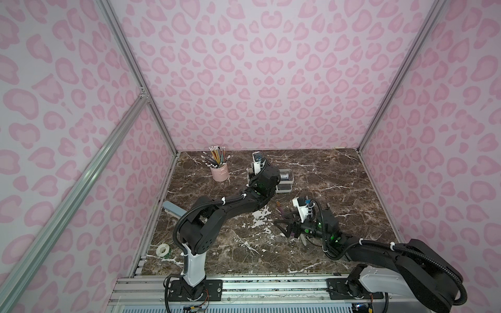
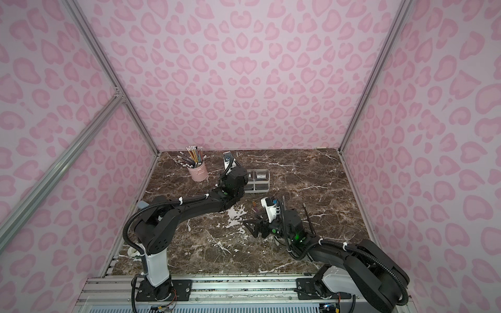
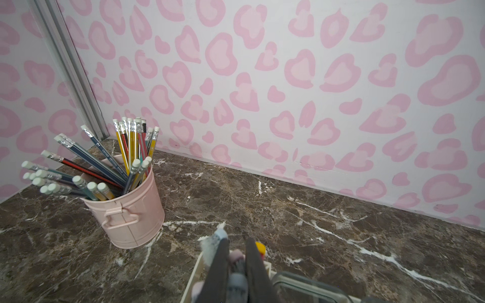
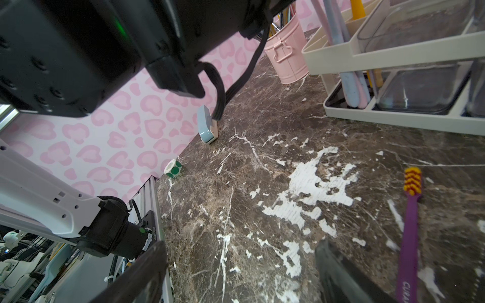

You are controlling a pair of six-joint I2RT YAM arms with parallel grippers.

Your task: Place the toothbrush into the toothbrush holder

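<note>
My left gripper is at the left end of the white holder (image 4: 331, 59), shut on a grey-blue toothbrush (image 3: 237, 283). Its lower end is hidden, so I cannot tell how deep it sits. Other brushes stand in that end of the holder, among them a light-blue one (image 4: 349, 88) and one with a yellow head (image 3: 260, 248). A purple toothbrush (image 4: 410, 232) with orange bristles lies on the table. Beside it, low over the table, my right gripper is open with nothing between its fingers.
A pink bucket of pencils (image 3: 128, 212) stands left of the holder. A blue block-shaped object (image 1: 174, 209) and a green-and-white roll (image 1: 163, 251) lie by the left edge. Toward the back right the table is clear.
</note>
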